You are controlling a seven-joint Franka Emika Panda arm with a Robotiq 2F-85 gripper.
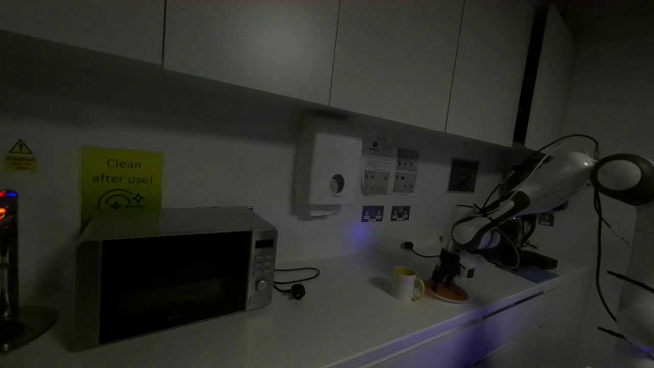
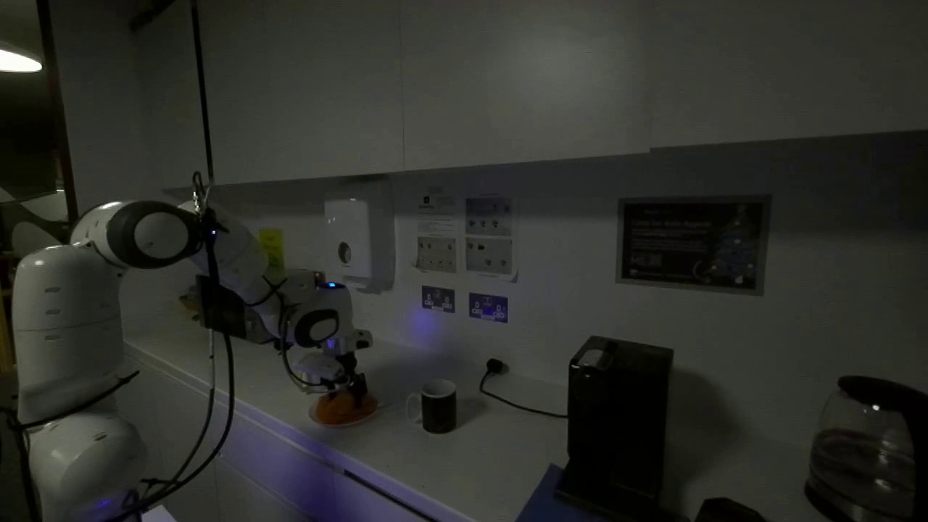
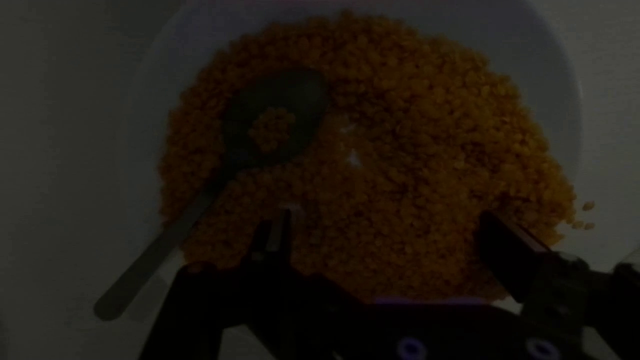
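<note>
Orange lentil-like grains (image 3: 408,180) are heaped on a pale plate (image 3: 549,72), filling most of the wrist view. A dark spoon (image 3: 288,90) lies on the heap at the left, a few grains in its bowl and its handle reaching past the plate's rim. My gripper is open low over the heap, its two fingers wide apart with only grains visible beneath. The spoon is outside the fingers, to their left. A mug (image 1: 403,285), white with a yellow inside in exterior view 1, stands upright beside the plate; its other side looks dark in exterior view 2.
A microwave (image 1: 178,273) stands farther along the counter, with a loose plug (image 1: 298,291) near it. A black machine (image 2: 618,417) and a glass jug (image 2: 861,457) are at the other end. Clear counter lies between microwave and mug.
</note>
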